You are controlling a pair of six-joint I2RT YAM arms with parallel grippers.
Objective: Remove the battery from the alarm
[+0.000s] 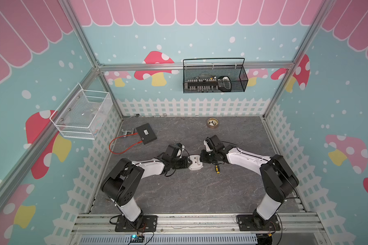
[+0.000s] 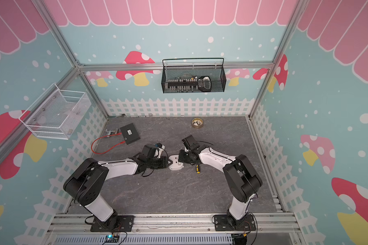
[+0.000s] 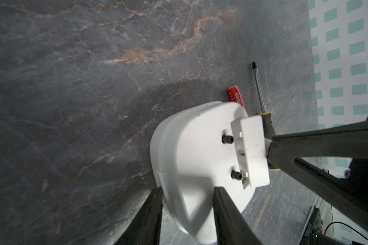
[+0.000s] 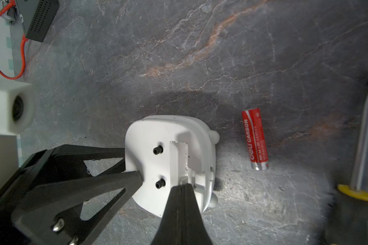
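The white alarm lies face down on the table, its battery holder upward. In the left wrist view my left gripper has its fingers apart around the alarm's near edge, part open; whether they press on it is unclear. My right gripper is shut, its tips over the holder's near end, with nothing visible between them. A red AA battery lies loose on the table just beside the alarm.
A screwdriver with yellow-black handle lies right of the battery. A dark box with red cable is at back left, a round container at the back. The table's front is clear.
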